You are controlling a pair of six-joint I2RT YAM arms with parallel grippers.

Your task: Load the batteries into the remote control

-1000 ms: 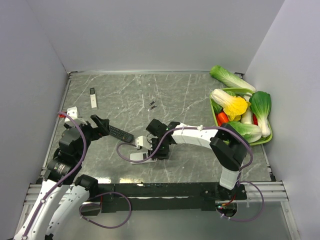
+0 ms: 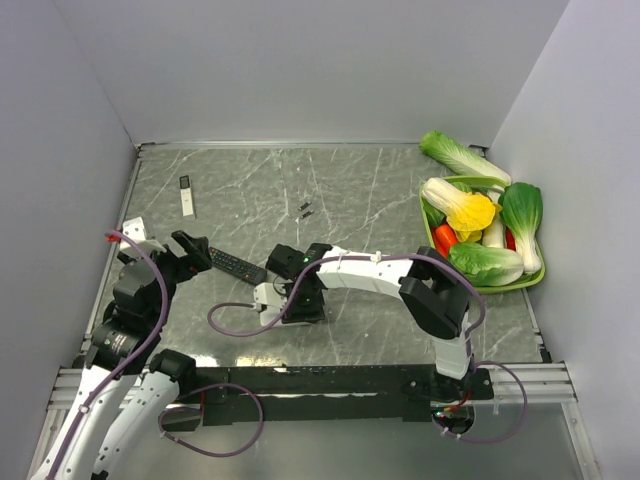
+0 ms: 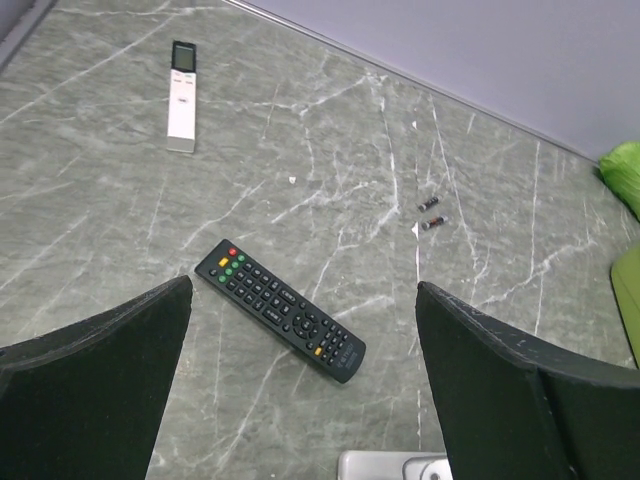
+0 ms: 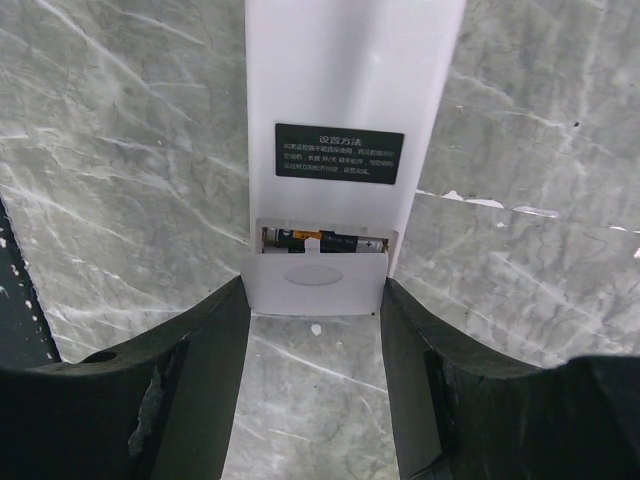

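A white remote control [image 4: 350, 70] lies back side up in the right wrist view, with a dark printed label above its battery bay. At least one battery [image 4: 340, 243] shows inside the bay; the rest is hidden by a white cover [image 4: 315, 283]. My right gripper is shut on this cover, at the bay's lower end; whether it is seated cannot be told. Only a corner of the white remote [image 3: 375, 465] appears in the left wrist view. My left gripper is open above the table, nothing between its fingers.
A black remote [image 3: 280, 310] lies on the marble table, left of the white one. Another white remote [image 2: 187, 197] lies at the back left. Two loose batteries [image 3: 431, 213] rest mid-table. A green vegetable basket [image 2: 535, 276] stands right.
My right gripper has moved left along the white remote, now covering more of it in the top view. The left gripper has shifted slightly left.
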